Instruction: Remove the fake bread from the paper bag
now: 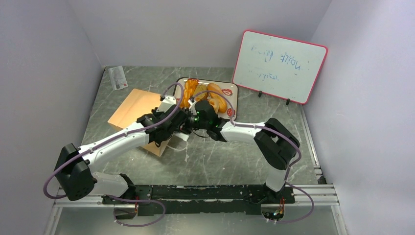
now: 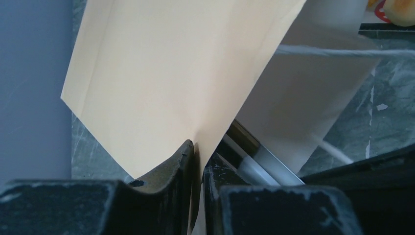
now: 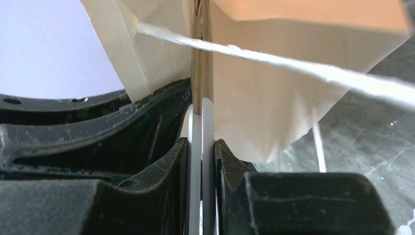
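The tan paper bag (image 1: 132, 110) lies with its mouth toward my grippers. In the left wrist view, my left gripper is shut on the edge of the bag's paper wall (image 2: 166, 73). My right gripper has two narrow metal strips (image 3: 208, 132), like the arms of tongs, pressed between its fingers. They reach toward the bag's mouth, under its white cord handle (image 3: 274, 61). No bread shows inside the bag; the paper and the arms hide its inside.
A tray (image 1: 234, 98) with several fake breads (image 1: 190, 90) stands just behind the grippers. A whiteboard (image 1: 279, 66) leans at the back right. Both arms crowd together at the bag's mouth; the table's right side (image 1: 254, 152) is clear.
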